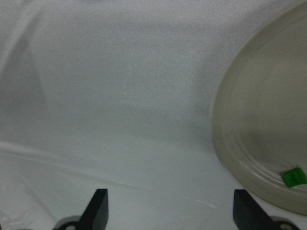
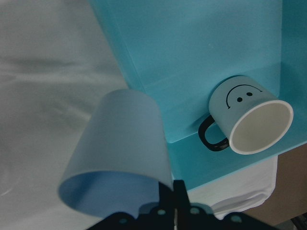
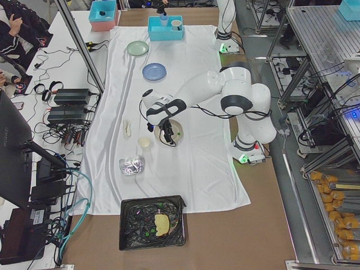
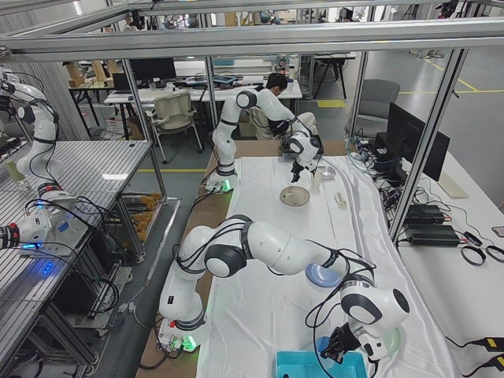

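Note:
My left gripper stands open, low over the white cloth beside a beige plate [image 1: 259,110], which has a small green piece [image 1: 293,177] on it; nothing is between its fingers. My right gripper is shut on the rim of a light blue cup [image 2: 120,134], held at the edge of a blue bin [image 2: 201,43]. A white mug with a smiley face and black handle [image 2: 249,120] lies inside that bin.
On the cloth stand a blue plate [image 3: 154,71], a green plate [image 3: 137,48], a pale cup [image 3: 143,143] and a silver packet [image 3: 131,165]. A black tray [image 3: 127,222] sits at the near end.

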